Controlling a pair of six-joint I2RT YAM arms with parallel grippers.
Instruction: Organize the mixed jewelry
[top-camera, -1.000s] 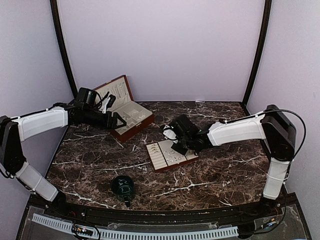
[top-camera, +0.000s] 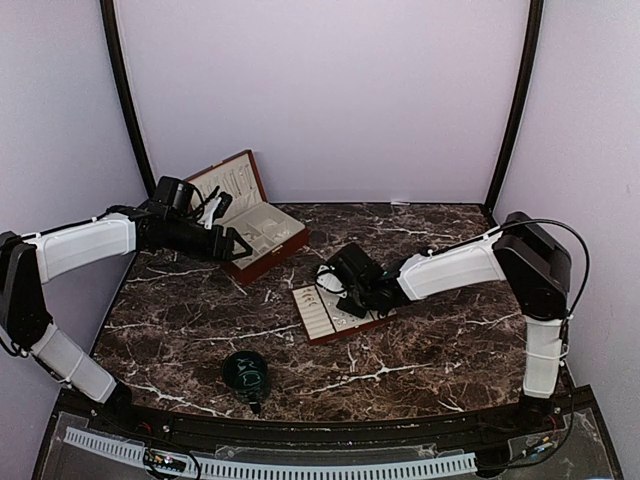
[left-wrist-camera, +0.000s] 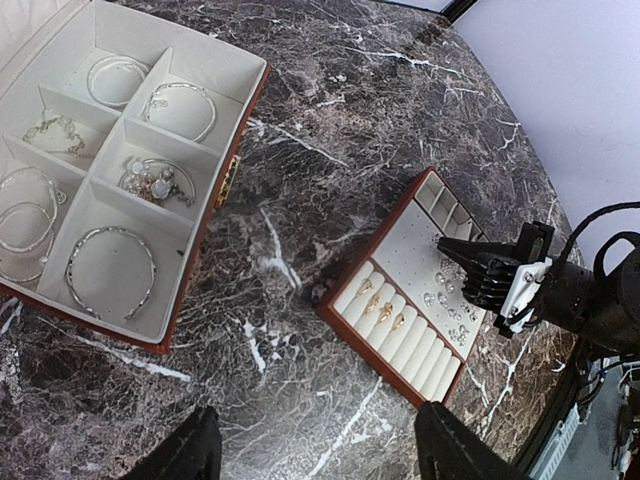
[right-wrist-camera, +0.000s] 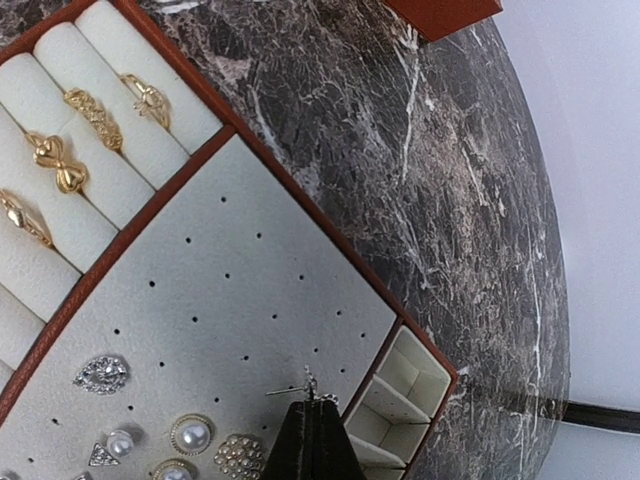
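Observation:
The jewelry tray lies mid-table, with gold rings in its roll slots and several earrings, such as a pearl one, on its holed pad. Over that pad my right gripper is shut, a small silver earring at its fingertips with its thin post pointing left. Whether the earring touches the pad, I cannot tell. Near the open jewelry box at the left, my left gripper stands open and empty. Bracelets and other pieces lie in the box's compartments.
Toward the front left of the table sits a dark green bowl-like vessel. Empty small compartments line one end of the tray. Bare marble shows between box and tray.
My right gripper has shifted left and a little toward the front over the tray. The left arm, box and tray have stayed where they were.

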